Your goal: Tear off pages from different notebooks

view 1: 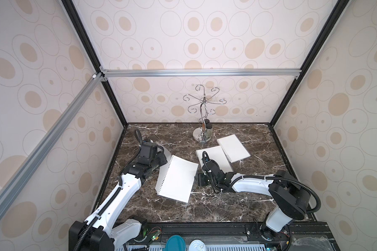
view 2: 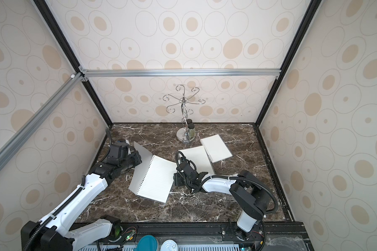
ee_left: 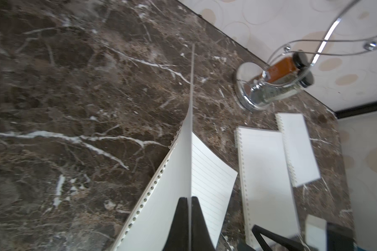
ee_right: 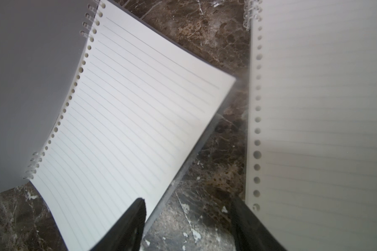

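A spiral notebook with a lined white page [view 1: 179,177] lies left of centre, one grey-looking sheet [view 2: 143,165] raised along its ring edge. My left gripper is shut on that sheet, which appears edge-on between the fingers; whether it is a cover or a page I cannot tell. Just off the lined page's right edge, my right gripper stands part open, only table showing between its fingers. A second notebook [view 1: 222,156] is partly hidden by the right arm. Behind it lies a third notebook [view 1: 233,148].
A chrome scroll stand [view 1: 202,134] with small jars [ee_left: 280,71] rises near the back wall. Bare marble table [view 1: 255,177] surrounds the notebooks, with open room at the front and far left.
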